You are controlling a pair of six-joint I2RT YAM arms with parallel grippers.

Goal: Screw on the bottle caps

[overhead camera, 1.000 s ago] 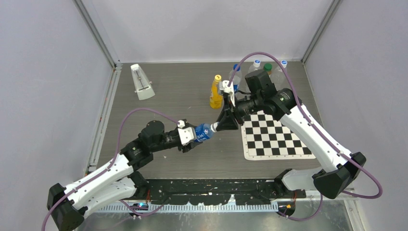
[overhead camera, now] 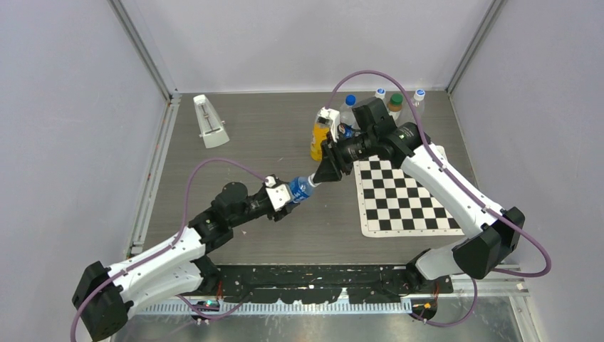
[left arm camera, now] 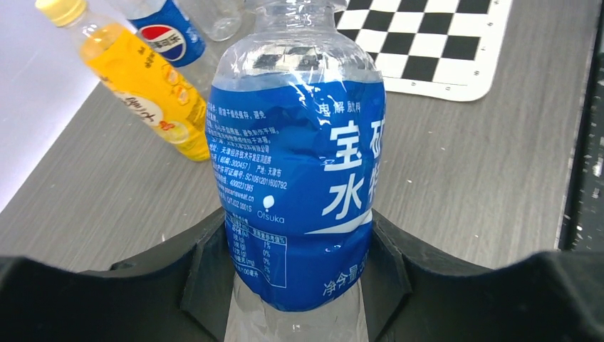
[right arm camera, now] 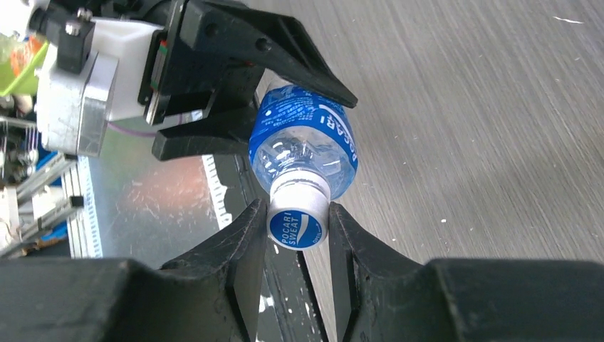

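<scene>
A blue-labelled clear bottle (overhead camera: 301,189) (left arm camera: 295,185) (right arm camera: 303,132) is held tilted above the table by my left gripper (overhead camera: 283,196), which is shut on its body. My right gripper (overhead camera: 317,177) is shut on the white cap (right arm camera: 295,226) at the bottle's mouth end. In the right wrist view the cap sits at the neck; whether it is threaded on I cannot tell.
Several bottles, including an orange one (overhead camera: 318,142), stand at the back right. A checkered board (overhead camera: 399,206) lies right of centre. A white wedge-shaped object (overhead camera: 211,125) is at the back left; the left middle of the table is clear.
The right arm has shifted a little left, and its gripper with it. The bottle end in my grippers has tilted slightly upward; the left arm moved slightly.
</scene>
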